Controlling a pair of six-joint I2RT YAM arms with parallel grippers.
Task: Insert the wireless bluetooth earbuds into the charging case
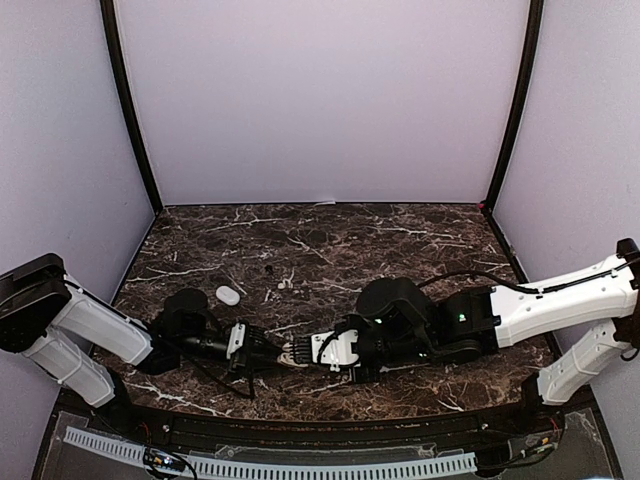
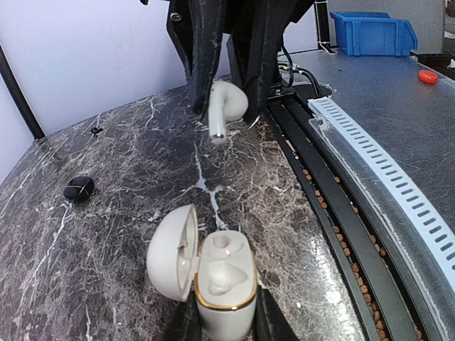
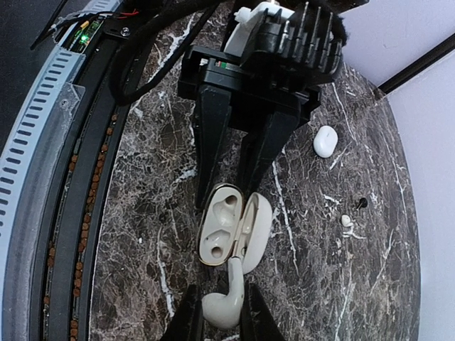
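My left gripper point(image 1: 275, 355) is shut on the white charging case point(image 2: 226, 277), whose lid point(image 2: 167, 252) stands open, showing two empty wells in the left and right wrist views. My right gripper is shut on a white earbud point(image 3: 222, 309), held just above the case, stem toward it. In the right wrist view the stem appears over the case's lower end; whether it touches cannot be told. In the top view the case is mostly hidden behind the right gripper.
A white lid-like oval point(image 1: 227, 295) lies at the back left, with small white pieces point(image 3: 347, 222) and a dark bit near it. A black object point(image 2: 79, 189) lies on the marble table point(image 1: 330, 240). The rail runs along the front edge.
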